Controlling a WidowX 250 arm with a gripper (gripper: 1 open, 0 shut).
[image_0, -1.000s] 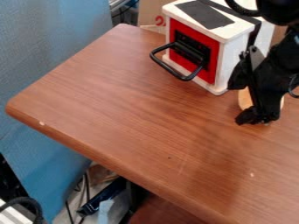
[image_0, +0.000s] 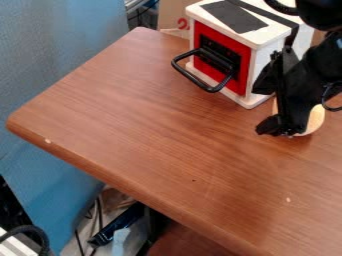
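My black gripper (image_0: 279, 123) is at the right, low over the table, directly in front of and partly covering a pale tan round object (image_0: 314, 118). Whether its fingers are open or shut on that object is hard to make out. A white box (image_0: 251, 20) with a red front and a black bar handle (image_0: 201, 76) stands at the back of the table, just left of and behind the gripper.
The wooden table (image_0: 147, 140) is bare across its middle, left and front. Its left edge drops toward a blue panel (image_0: 54, 80), with cables and clutter below. A cardboard box stands behind the white box.
The gripper has shifted left and a little up over the last second, and its pose has turned slightly. The white box has not moved.
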